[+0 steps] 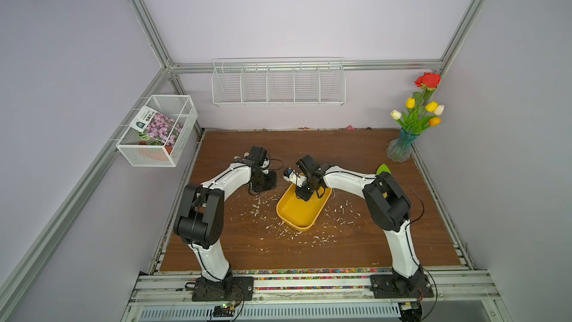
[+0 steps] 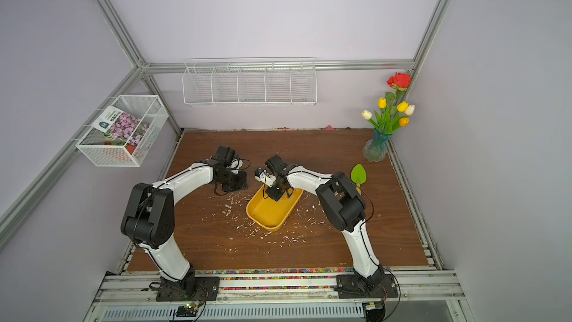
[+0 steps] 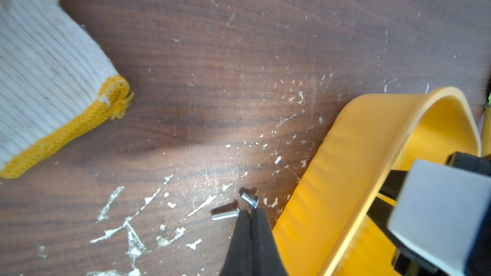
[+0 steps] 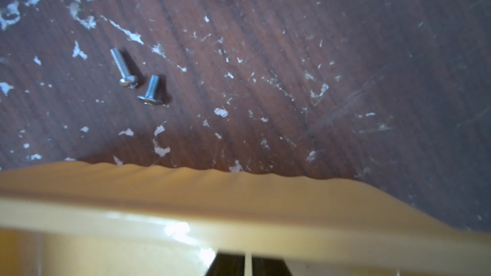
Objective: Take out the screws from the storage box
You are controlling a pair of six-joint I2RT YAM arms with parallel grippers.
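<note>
Two silver screws lie on the wooden table outside the yellow storage box (image 1: 304,211): a longer screw (image 3: 225,215) and a shorter screw (image 3: 249,198). Both also show in the right wrist view, as the longer screw (image 4: 122,69) and the shorter screw (image 4: 151,90). My left gripper is shut, nothing visible between its fingers, its tips appearing close to these screws. Over the inside of the box is my right gripper, its fingers slightly apart with a narrow gap. Its tips lie behind the box rim in that view. Whether any screws remain inside is hidden.
A white glove with a yellow cuff (image 3: 61,71) lies left of the screws. Toward the right back stand a green leaf-shaped thing (image 1: 383,168) and a vase of flowers (image 1: 399,148). Pale scuffs mark the table, whose front is clear.
</note>
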